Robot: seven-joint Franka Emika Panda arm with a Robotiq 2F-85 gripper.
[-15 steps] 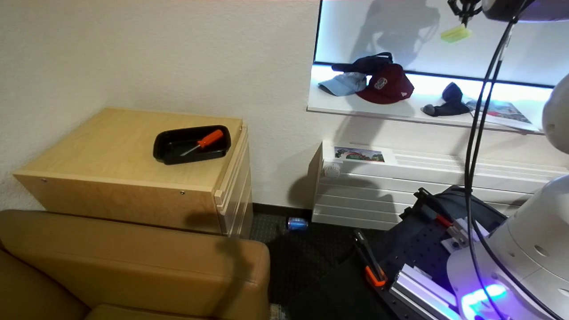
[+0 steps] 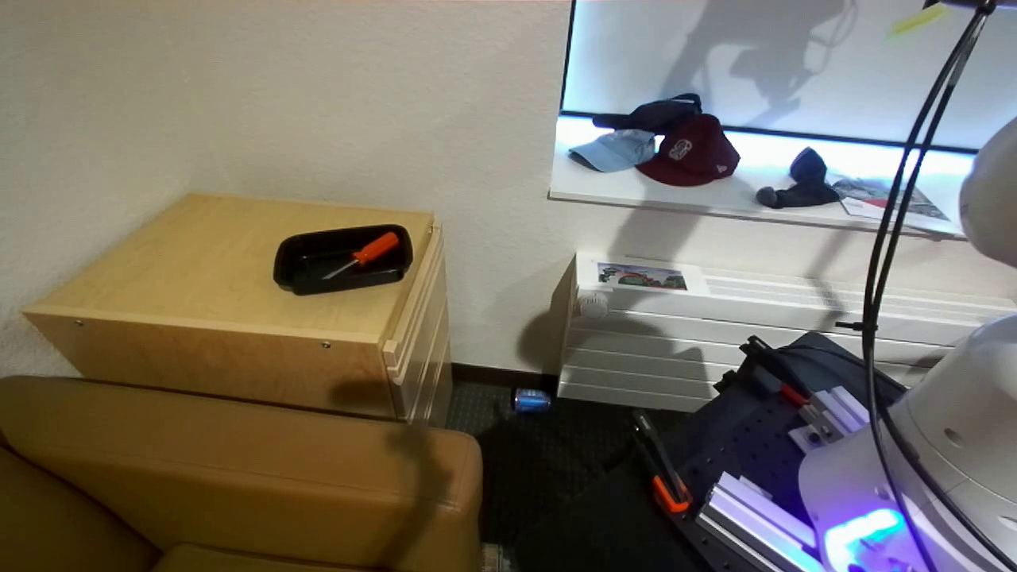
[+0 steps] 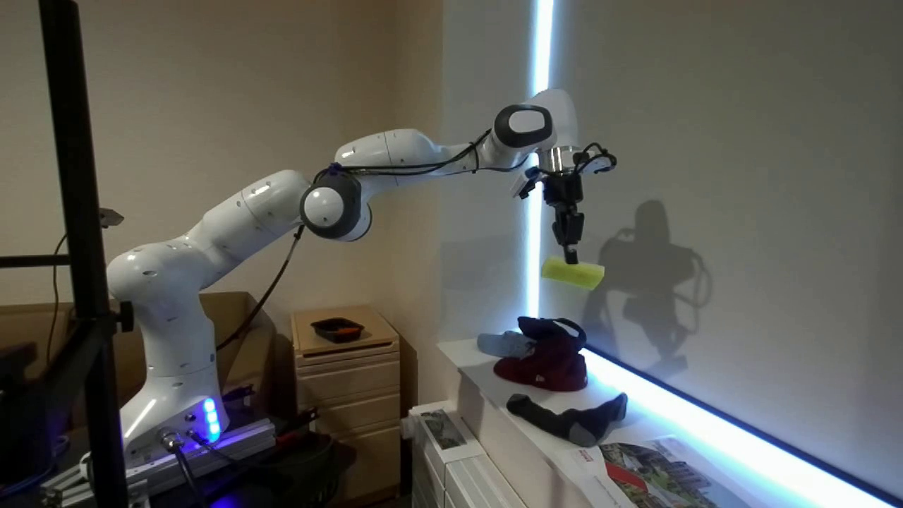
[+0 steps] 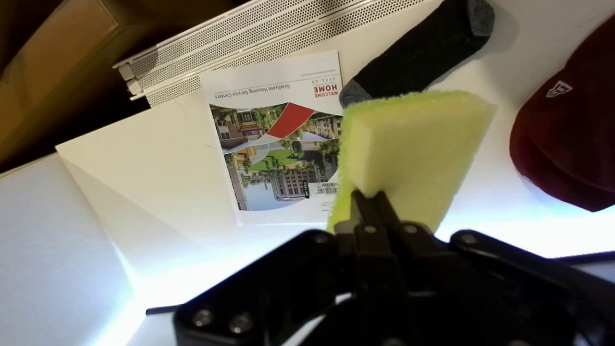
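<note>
A yellow-green sponge [image 3: 584, 275] hangs in the air above the windowsill [image 3: 467, 348], with my gripper [image 3: 571, 259] shut on it. In the wrist view the fingertips pinch one edge of the sponge [image 4: 426, 158], which juts out past them and hides part of the sill and the black sock [image 4: 418, 60] below. Only a corner of the sponge [image 2: 918, 21] shows at the top right of exterior view 1; the gripper is out of that frame.
On the sill lie a maroon cap [image 3: 546, 364], a light blue cap [image 2: 615, 151] and a printed booklet [image 4: 282, 144]. A black tray [image 2: 303, 276] with a red-handled screwdriver [image 2: 377, 249] stands on the wooden cabinet [image 2: 229, 224]. A blue can [image 2: 531, 400] lies on the floor.
In exterior view 1 the sponge has moved right and up with my gripper, which has left the frame. The arm's cables have swung right. The things on the sill and cabinet look unmoved.
</note>
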